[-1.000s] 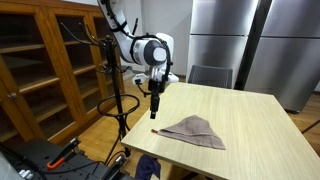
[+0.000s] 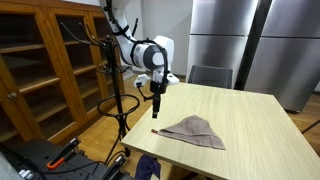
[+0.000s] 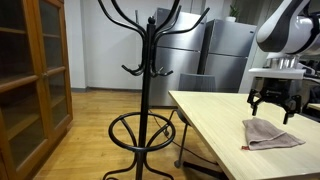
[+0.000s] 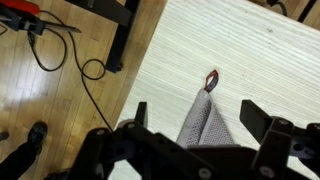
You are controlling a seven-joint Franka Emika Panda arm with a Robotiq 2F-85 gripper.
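Observation:
A greyish-brown cloth [image 2: 195, 131] lies spread with folds on the pale wooden table [image 2: 240, 112]. One corner of it carries a small red-and-dark loop or tag [image 4: 211, 80], which in the wrist view points up between my fingers. My gripper [image 2: 156, 112] hangs above the table, to the left of the cloth in exterior view 1, fingers down and apart. In the wrist view the open gripper has a wide gap, with the cloth [image 4: 206, 122] below it and nothing held. Exterior view 2 also has the gripper [image 3: 270, 116] over the cloth [image 3: 268, 134], clear of it.
A black coat stand [image 3: 146, 90] rises beside the table. Behind the table's far edge is a dark chair [image 2: 211, 78]. Glass-fronted wooden cabinets [image 2: 30, 75] line the left. Most of the tabletop right of and beyond the cloth is bare.

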